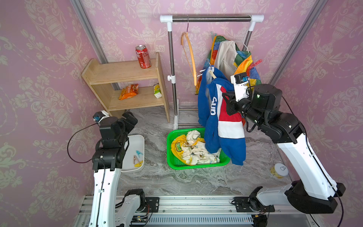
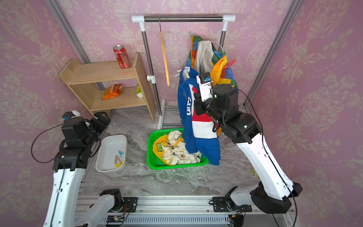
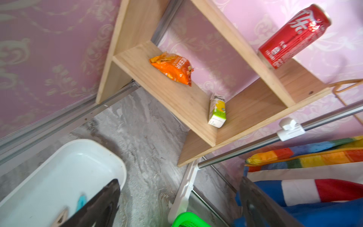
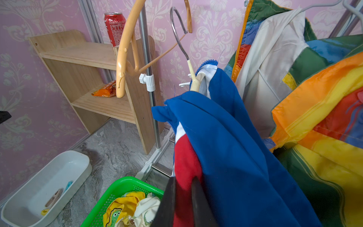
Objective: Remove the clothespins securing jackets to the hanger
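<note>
My right gripper point(image 1: 228, 102) is shut on the red part of the sleeve of a blue, white and red jacket point(image 1: 231, 129). In the right wrist view, the jacket hangs on a hanger point(image 4: 195, 81) whose metal hook stands free above it, with a small white clothespin beside the neck. The white clothespin is visible on this jacket, by the neck. Over at the left, my left gripper is open with nothing between its fingers. Below it, the white tray point(image 2: 110, 138) contains a blue clothespin point(image 2: 121, 153), a pinkish-beige clothespin point(image 2: 116, 159) and a yellow one point(image 2: 119, 164).
A multicolour jacket point(image 1: 225, 53) hangs at the rack's right, a red piece point(image 1: 256, 63) on its edge. From the rail hangs an empty wooden hanger point(image 1: 192, 56). A green basket of clothes point(image 1: 172, 160) sits below the blue jacket. The wooden shelf point(image 1: 113, 71) stands left.
</note>
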